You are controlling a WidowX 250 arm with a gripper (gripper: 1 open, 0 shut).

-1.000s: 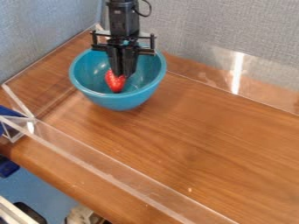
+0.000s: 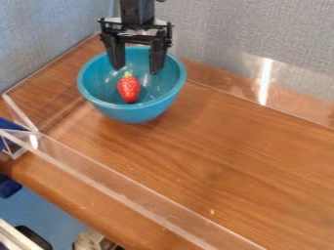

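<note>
A turquoise bowl (image 2: pixel 146 106) stands toward the back left of the wooden table. A red strawberry-like object (image 2: pixel 129 89) rests inside it, left of centre. My black gripper (image 2: pixel 137 59) hangs over the bowl, above and just behind the red object, its fingers open and apart from it, reaching down to about the height of the bowl's back rim.
The wooden surface (image 2: pixel 222 166) is clear to the right and front. Grey walls stand behind and left. A clear plastic edge (image 2: pixel 144 205) runs along the front left, with blue and white items beside it.
My gripper has risen from low in the bowl and moved slightly left, leaving more of the red object uncovered. The red object stays in the bowl.
</note>
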